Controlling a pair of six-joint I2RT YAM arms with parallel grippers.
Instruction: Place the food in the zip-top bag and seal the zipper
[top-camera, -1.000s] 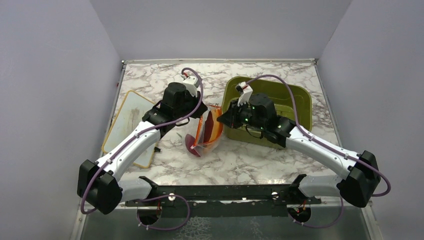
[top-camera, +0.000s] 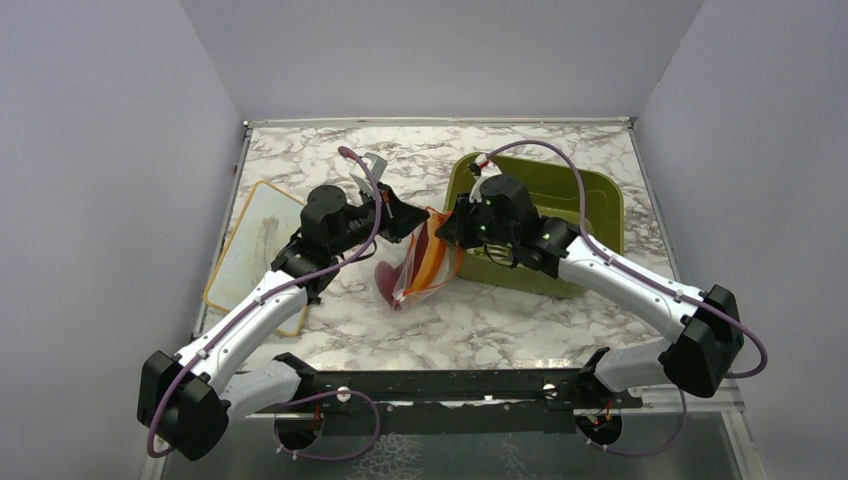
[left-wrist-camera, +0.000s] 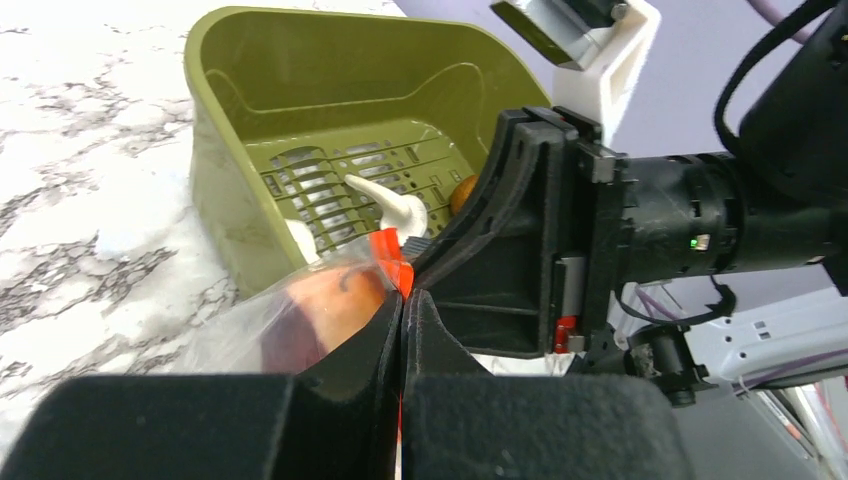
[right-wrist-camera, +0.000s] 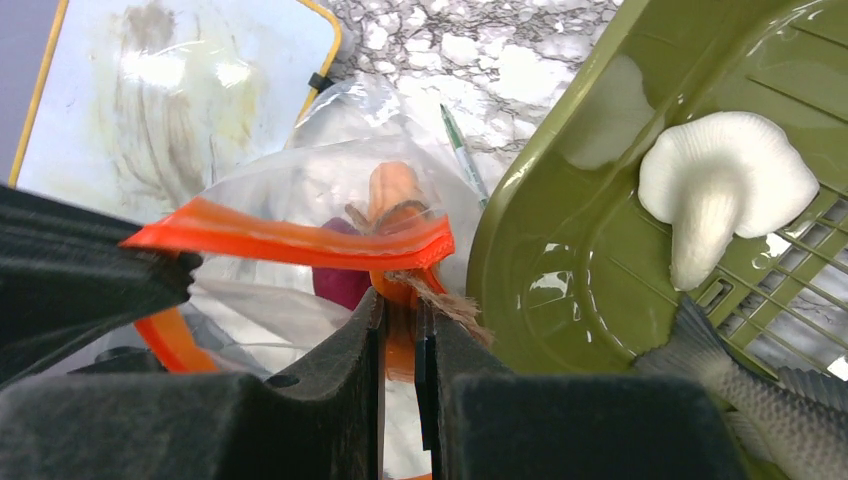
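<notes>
A clear zip bag (right-wrist-camera: 330, 180) with an orange rim hangs open between the arms. Inside it are a purplish-red food item (top-camera: 387, 281) and an orange carrot (top-camera: 430, 262), which stands lengthwise with its top near the mouth. My left gripper (top-camera: 424, 213) is shut on the bag's orange rim (left-wrist-camera: 385, 247), which runs in between the fingertips. On the other side of the mouth, my right gripper is shut on the carrot's stem end (right-wrist-camera: 400, 335). The bag's lower part is partly hidden by the fingers in the right wrist view.
Close on the right stands a green basket (top-camera: 603, 215), its wall beside the bag. It holds a white mushroom (right-wrist-camera: 728, 180), a grey fish (right-wrist-camera: 740, 400) and a round orange item (left-wrist-camera: 462, 193). A cutting board (top-camera: 258, 235) lies at left; the front counter is clear.
The left arm is now slightly further left than a second ago, with its gripper's tips further right, nearer the right one. The bag's mouth shifted right with it. The right gripper moved only slightly.
</notes>
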